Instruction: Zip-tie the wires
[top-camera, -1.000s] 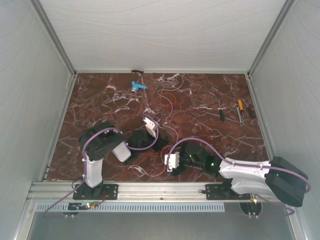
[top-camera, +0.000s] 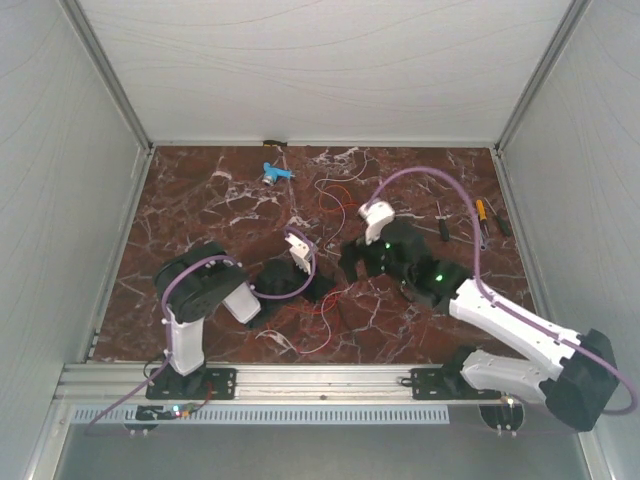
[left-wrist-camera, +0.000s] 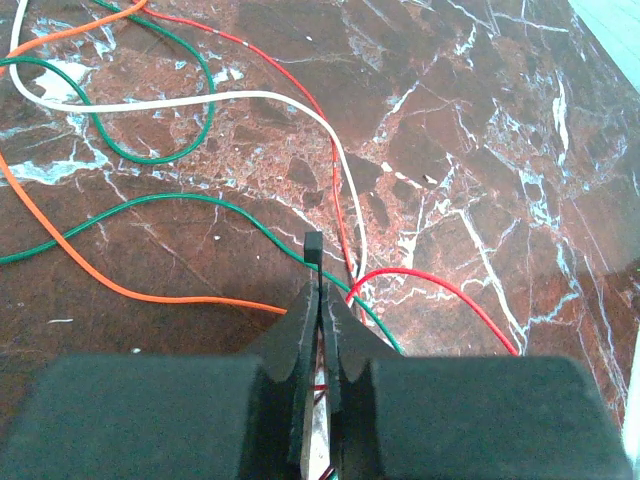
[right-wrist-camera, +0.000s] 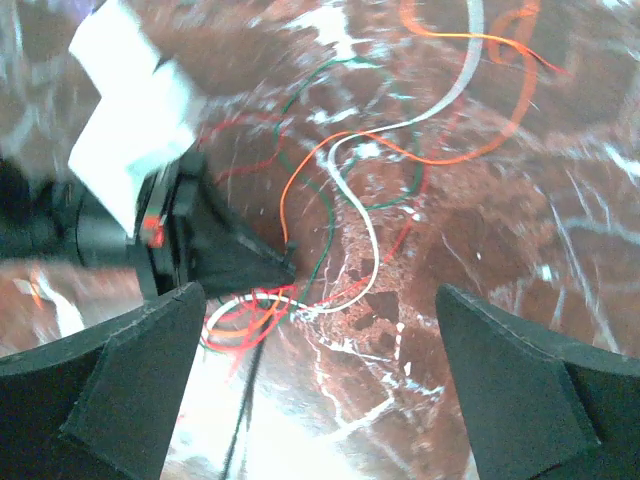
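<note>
Red, green, orange and white wires (left-wrist-camera: 275, 97) curve over the marble table and come together at the fingertips of my left gripper. That gripper is shut on a thin black zip tie (left-wrist-camera: 313, 248), one end of which sticks up past the fingertips. In the right wrist view a long black strip of the zip tie (right-wrist-camera: 246, 415) trails below the bunched wires (right-wrist-camera: 265, 310). Whether it closes fully around them I cannot tell. My right gripper is open and empty, above and to the right of the bunch in the top view.
A blue tool (top-camera: 276, 173) lies at the back left. Screwdrivers (top-camera: 443, 228) and a wrench (top-camera: 483, 235) lie on the right. Purple cables loop along both arms. The table's left edge is clear.
My right arm has swung up and back from near the front of the table, away from the bunched wires. The left arm has stayed in place.
</note>
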